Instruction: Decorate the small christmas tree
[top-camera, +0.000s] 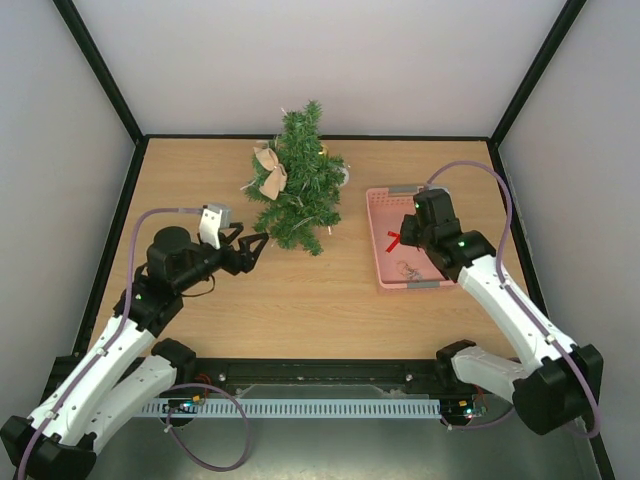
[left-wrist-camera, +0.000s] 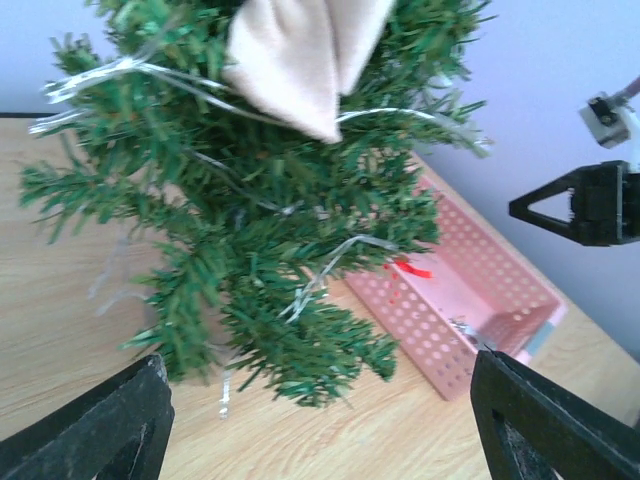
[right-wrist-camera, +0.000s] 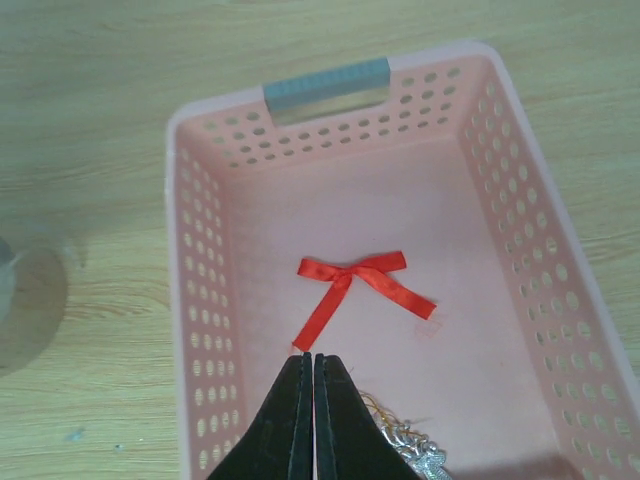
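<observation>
The small green tree carries a beige bow and fills much of the left wrist view. My left gripper stands open just left of the tree's lower branches, nothing visible between its fingers. My right gripper is shut above the pink basket, with nothing seen held. In the basket lie a red ribbon bow and silver ornaments on gold string, partly hidden by the right fingers.
The wooden table is clear in front of the tree and at its left. Walls close off the back and sides.
</observation>
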